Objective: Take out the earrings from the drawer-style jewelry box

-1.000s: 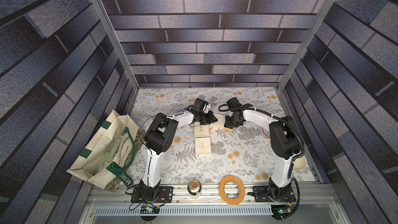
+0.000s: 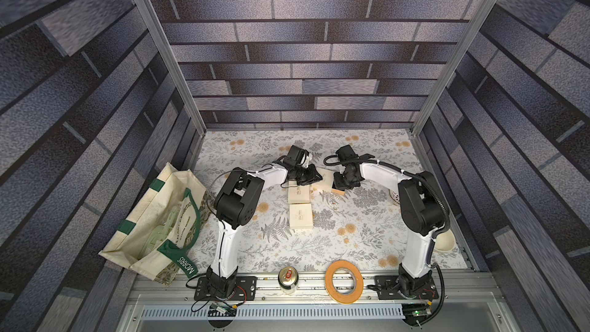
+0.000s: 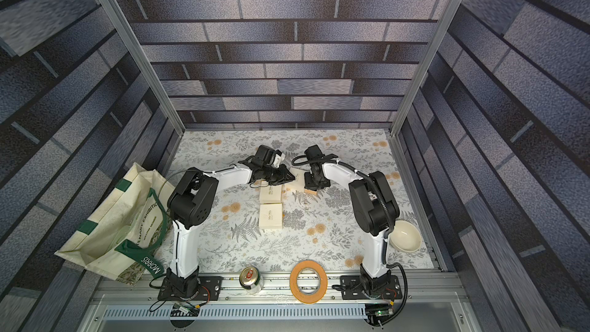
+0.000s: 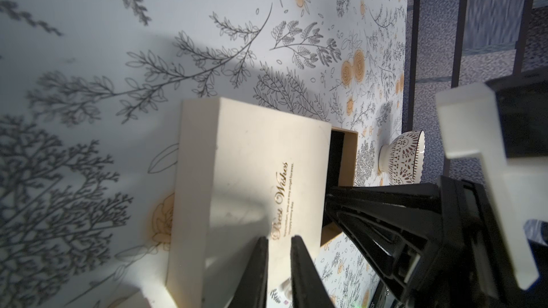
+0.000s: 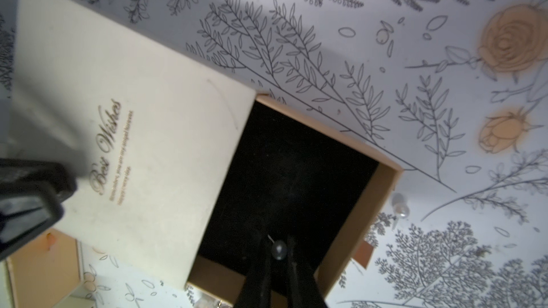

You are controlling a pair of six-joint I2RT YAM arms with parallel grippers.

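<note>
A cream drawer-style box marked Best Wishes (image 5: 148, 148) has its drawer pulled out, showing a black inner bottom (image 5: 291, 171). My right gripper is inside the drawer, shut on a pearl earring (image 5: 278, 249) with a thin metal pin. Another pearl (image 5: 400, 210) lies on the table outside the drawer. My left gripper is at the box's cover (image 4: 262, 154), its fingertips close together with a gap between them; whether they touch the cover is unclear.
More boxes (image 2: 300, 215) lie in front, near the middle. A canvas bag (image 2: 153, 221) stands left, a bowl (image 3: 404, 235) right, with a can (image 3: 250, 279) and tape roll (image 3: 308, 264) at the front edge.
Both arms look almost unchanged in the top left view; no clear movement shows.
</note>
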